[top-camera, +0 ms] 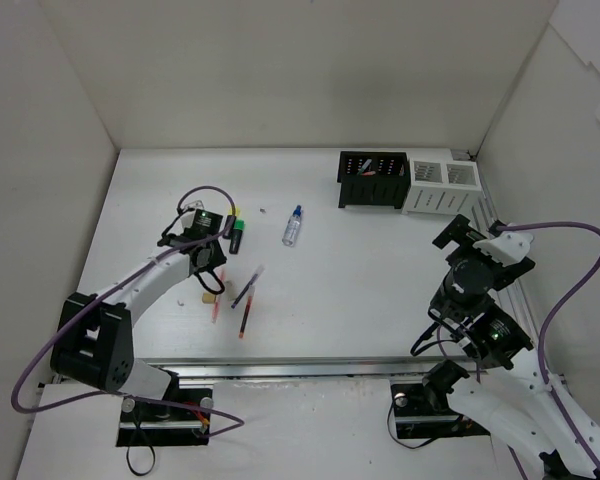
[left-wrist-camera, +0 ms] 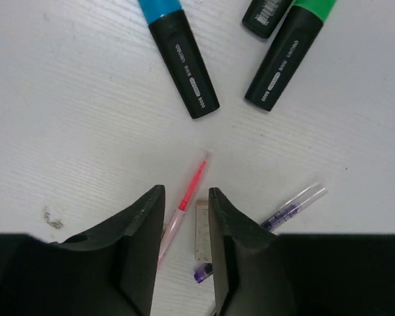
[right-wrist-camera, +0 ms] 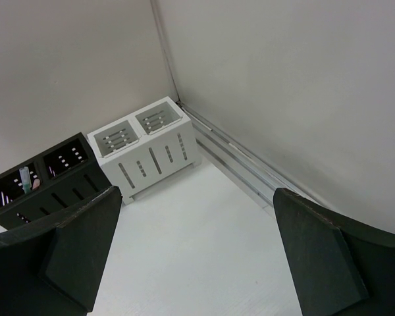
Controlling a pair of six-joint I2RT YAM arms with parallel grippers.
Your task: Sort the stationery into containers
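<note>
In the left wrist view, my left gripper hangs over the table, its fingers apart. A clear pen with a red refill point(left-wrist-camera: 195, 179) lies below, showing through the gap. Beside it are a pale eraser point(left-wrist-camera: 203, 232) and a purple pen point(left-wrist-camera: 291, 208), both partly covered by the fingers. Ahead lie a blue-ended marker point(left-wrist-camera: 184, 66), a green-ended marker point(left-wrist-camera: 284, 62) and another black marker point(left-wrist-camera: 266, 16). A red and black pen point(top-camera: 246, 314) is farther right on the table. My right gripper is open and empty, facing the containers.
At the back right, a black container point(top-camera: 372, 192) holding a few items adjoins a white container point(top-camera: 435, 200), whose visible compartments look empty. A clear bottle with a blue cap point(top-camera: 292, 228) lies mid-table. Apart from the containers at the back, the right half of the table is bare.
</note>
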